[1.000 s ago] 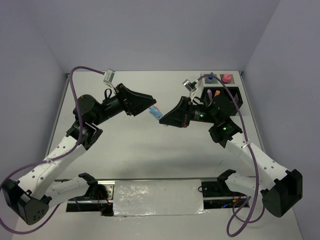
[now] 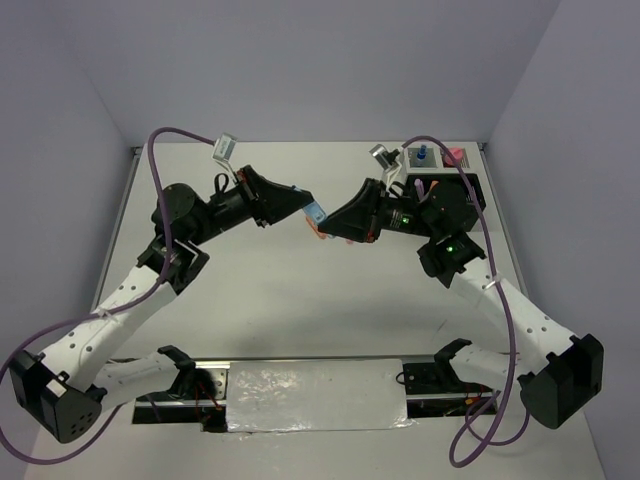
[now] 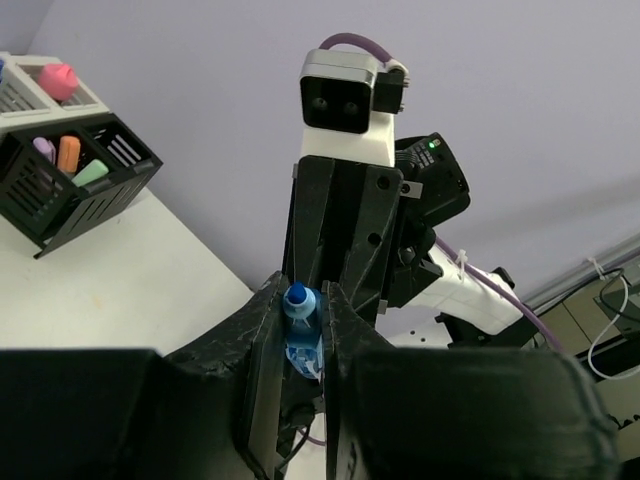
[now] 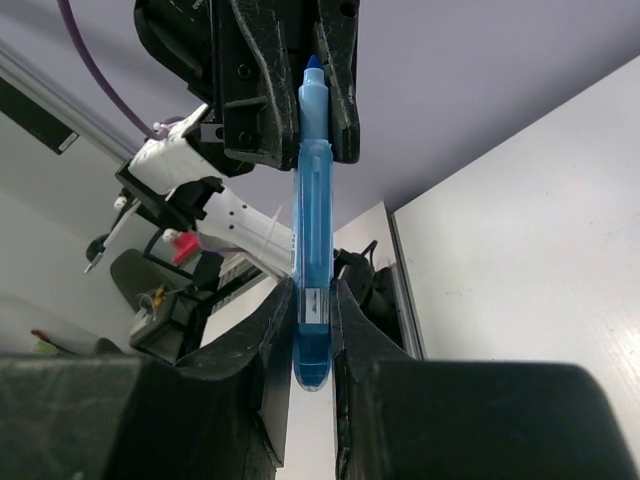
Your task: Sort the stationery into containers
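Observation:
A blue marker (image 2: 315,212) hangs in the air between my two grippers above the middle of the table. My left gripper is shut on one end of it. My right gripper is at the other end, its fingers close around the marker; whether they grip it I cannot tell. In the left wrist view the black basket (image 3: 90,205) holds purple, orange and green items, and the white basket (image 3: 30,105) behind holds a pink item (image 3: 57,80).
The baskets stand at the table's back right corner, partly behind my right arm in the top view. The white tabletop (image 2: 260,300) is clear around and below the grippers, apart from small orange items partly hidden beneath them.
My right gripper has moved slightly toward the back of the table, closer to the left gripper, with the marker between them. The left gripper has shifted a little.

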